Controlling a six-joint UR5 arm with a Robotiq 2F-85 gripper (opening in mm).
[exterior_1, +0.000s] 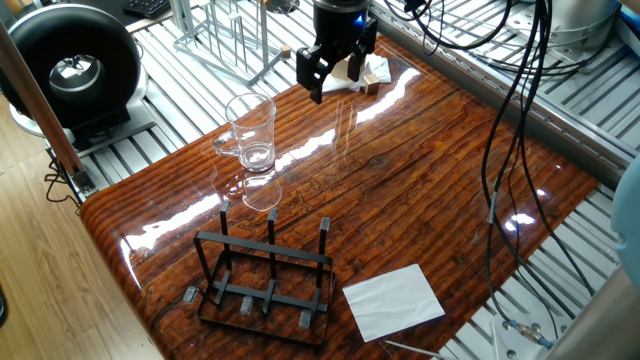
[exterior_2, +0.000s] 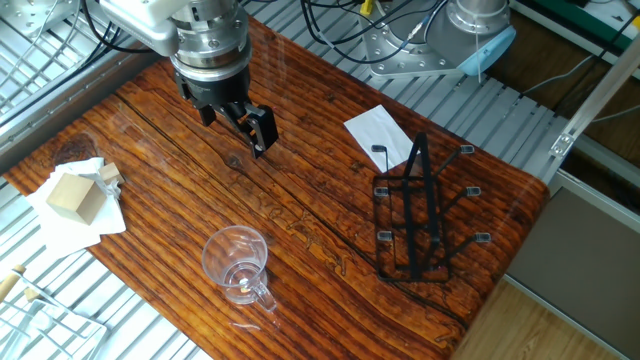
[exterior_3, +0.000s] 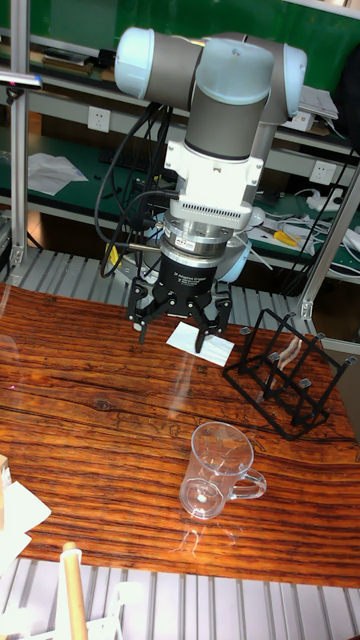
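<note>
My gripper hangs in the air above the wooden table, pointing down. Its two fingers stand well apart with empty space between them, as exterior view 3 shows at the gripper. A clear glass mug with a handle stands upright on the table, apart from the gripper. In exterior view 1 the mug is to the left of and below the gripper. A black metal rack with upright prongs rests near the table's end, holding no cup. The rack is on the right in exterior view 2.
A white sheet lies flat beside the rack. Wooden blocks sit on white paper at another table edge. Black cables hang at the right in exterior view 1. The table's middle is clear.
</note>
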